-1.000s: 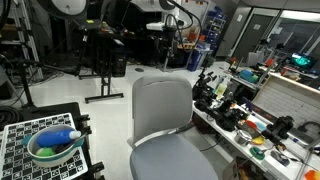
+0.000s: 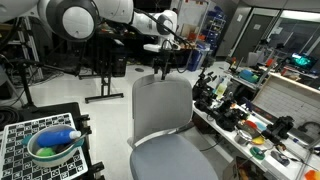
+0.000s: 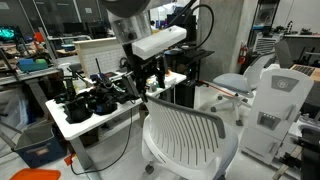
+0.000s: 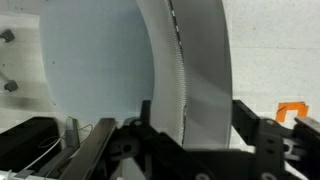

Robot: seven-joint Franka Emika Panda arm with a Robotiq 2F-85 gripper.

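Note:
A grey chair has its tall backrest (image 2: 160, 108) and seat (image 2: 172, 160) in the first exterior view. In the second exterior view the ribbed side of the backrest (image 3: 182, 132) shows. My gripper (image 2: 162, 74) points down at the backrest's top edge. Seen from the wrist, the gripper stands open with its fingers spread to either side of the backrest's curved top edge (image 4: 185, 60). Whether a finger touches the chair cannot be told. Below lies the seat (image 4: 95, 55).
A bowl with coloured things (image 2: 55, 145) stands on a black grid surface at left. Behind the chair, a white table (image 3: 90, 122) carries black equipment. A blue bin and a white drawer cabinet (image 3: 275, 105) stand nearby. Floor around the chair is partly clear.
The arm has come down over the past second, bringing my gripper from above the chair to the top of its backrest. The chair has not visibly moved.

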